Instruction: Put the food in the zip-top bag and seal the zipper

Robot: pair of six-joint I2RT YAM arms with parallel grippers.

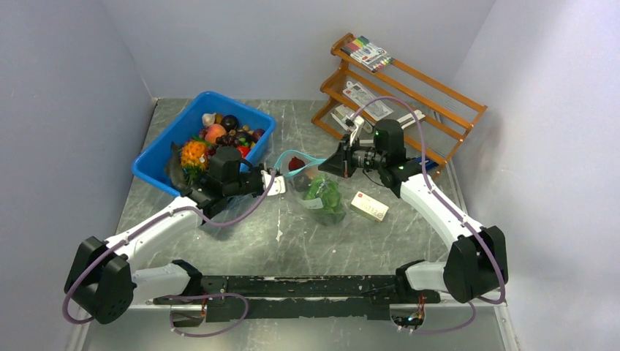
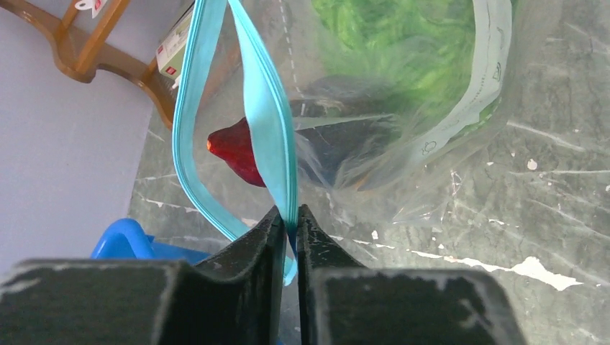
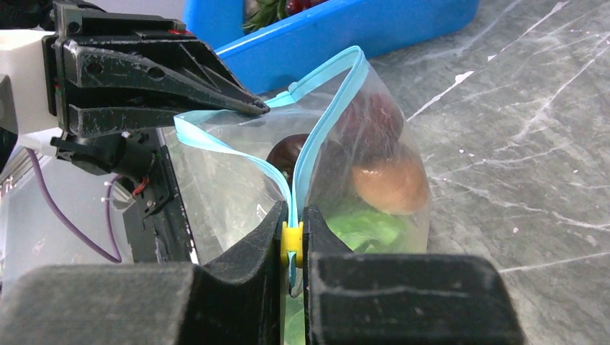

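A clear zip top bag (image 1: 327, 212) with a light blue zip rim stands on the table, its mouth gaping between my two grippers. Through its wall show green leaves (image 1: 324, 191), a dark red item (image 2: 236, 149) and a peach-coloured round food (image 3: 390, 183). My left gripper is shut on the blue rim at the bag's left corner. On the opposite side my right gripper is shut at the other end of the rim, with the yellow slider (image 3: 292, 242) between its fingers. Between the two, the rim's sides stand apart.
A blue bin (image 1: 148, 167) of fruit and vegetables stands at the back left, close to my left arm. A small box (image 1: 369, 206) lies right of the bag. Behind my right arm is a wooden rack (image 1: 409, 108). The front table area is clear.
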